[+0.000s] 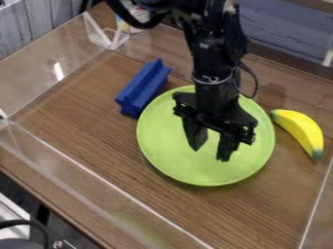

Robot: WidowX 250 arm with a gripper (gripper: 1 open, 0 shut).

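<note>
My black gripper [211, 137] hangs low over the middle of a bright green plate [176, 156]. Its two fingers are apart, open, with nothing visible between them. A blue block [140, 89] lies just left of the plate, and a yellow banana [299, 130] lies to its right.
The wooden tabletop [78, 136] is bare at the left and front. Clear transparent edging runs along the left. A white strap-like item and a partly hidden can stand at the back left, near a grey-blue wall.
</note>
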